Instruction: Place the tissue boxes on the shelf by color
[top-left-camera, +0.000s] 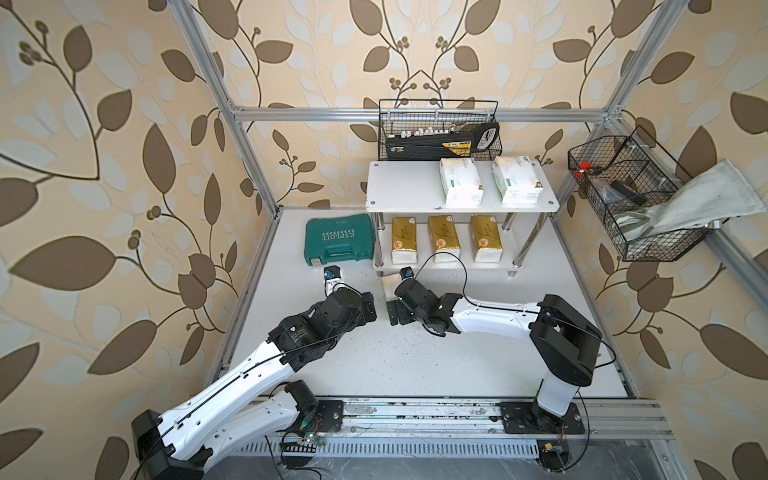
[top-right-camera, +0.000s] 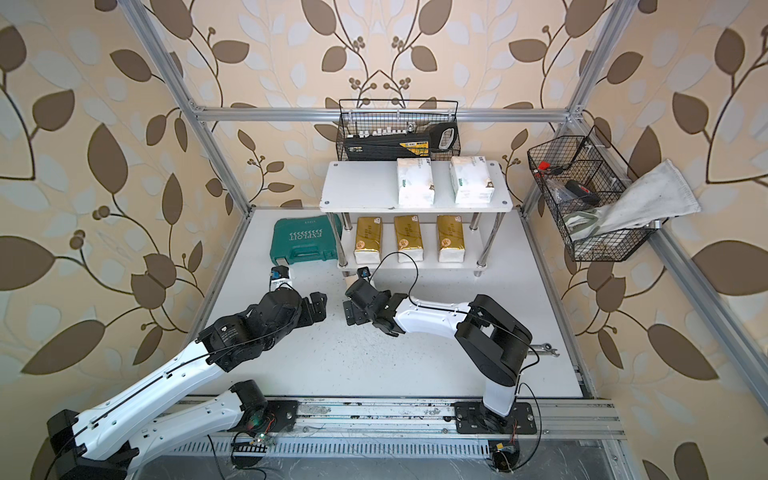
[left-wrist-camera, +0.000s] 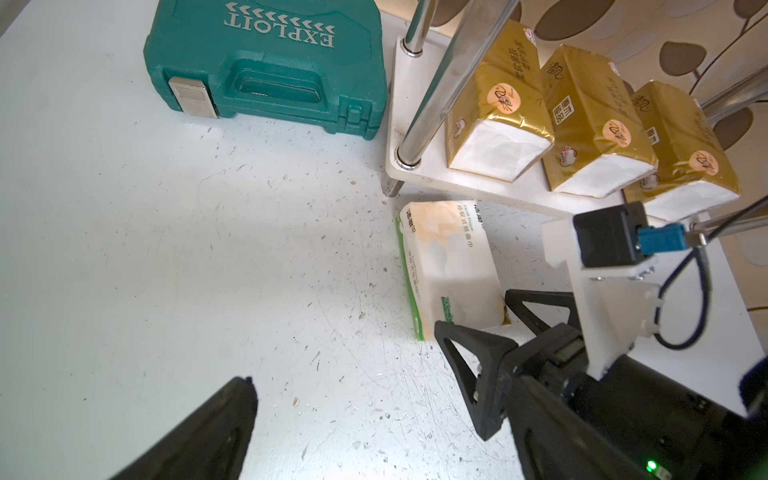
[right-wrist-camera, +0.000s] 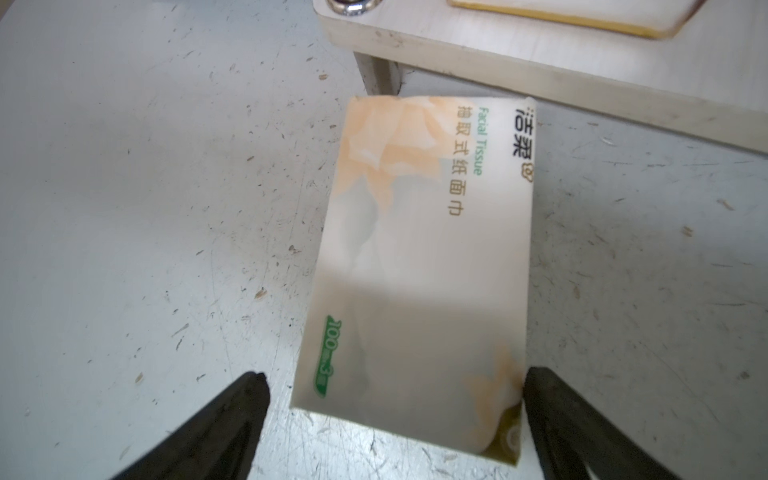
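Note:
A white tissue pack (left-wrist-camera: 452, 264) with a peach flower print lies flat on the table before the shelf's left front leg. My right gripper stands open over its near end, fingers on either side; whether they touch it I cannot tell. To the left, my left gripper hangs open over bare table, nothing between its fingers. On the upper shelf (top-left-camera: 404, 184) two white tissue packs, one left (top-left-camera: 461, 182) and one right (top-left-camera: 517, 179), sit at centre and right. Three gold packs (top-left-camera: 404, 240) stand in a row on the lower shelf (left-wrist-camera: 416, 104).
A green tool case (top-left-camera: 339, 238) lies left of the shelf. Wire baskets hang behind the shelf (top-left-camera: 440, 128) and on the right wall (top-left-camera: 632, 192). The upper shelf's left part is bare, and the table's front left is clear. Metal posts (left-wrist-camera: 456, 84) hold up the shelf.

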